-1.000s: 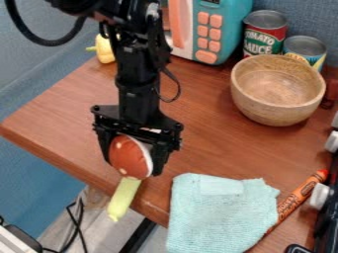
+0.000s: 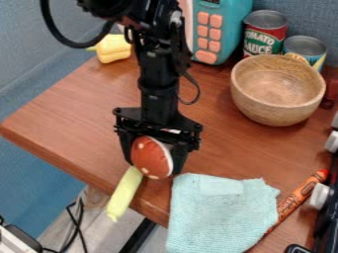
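My black gripper [image 2: 156,150] is lowered over the front-left of the wooden table, shut on an orange-and-white ball [image 2: 149,158]. A pale yellow-green elongated object [image 2: 125,195] lies just below and left of the ball at the table's front edge, partly overhanging it. A light blue cloth [image 2: 222,215] lies to the right of the gripper.
A wooden bowl [image 2: 278,99], a tomato sauce can [image 2: 264,38] and another can [image 2: 303,52] stand at back right. A teal toy microwave [image 2: 231,15] and a yellow object [image 2: 111,48] are at the back. An orange crayon-like stick [image 2: 301,198] and dark items line the right edge.
The gripper and the orange-and-white ball have moved to the right and slightly changed angle over the last second. The other objects look still.
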